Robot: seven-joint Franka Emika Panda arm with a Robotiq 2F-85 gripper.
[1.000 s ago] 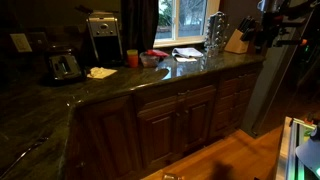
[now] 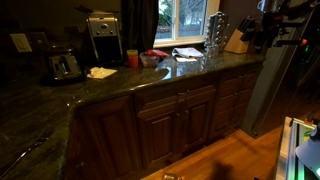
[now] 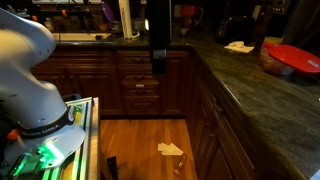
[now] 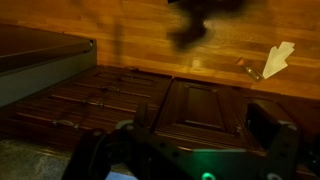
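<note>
My gripper hangs above the kitchen floor; in the wrist view its dark fingers stand wide apart, with nothing seen between them. Exterior view 2 shows the dark gripper (image 3: pixel 158 45) high, pointing down, its fingers hard to make out. At the upper right of exterior view 1 the arm end (image 2: pixel 268 32) is near the knife block. On the wooden floor below lie a pale paper-like piece (image 4: pixel 278 58) and a small orange-brown object (image 4: pixel 250 70) beside it, both apart from the gripper.
A dark stone counter (image 2: pixel 140 84) runs over wooden cabinets (image 2: pixel 160 130). On it stand a toaster (image 2: pixel 64 66), a coffee machine (image 2: pixel 105 38), a red cup (image 2: pixel 132 58) and a knife block (image 2: pixel 238 42). A red-lidded bowl (image 3: pixel 290 58) sits at right. Open floor lies between the cabinets.
</note>
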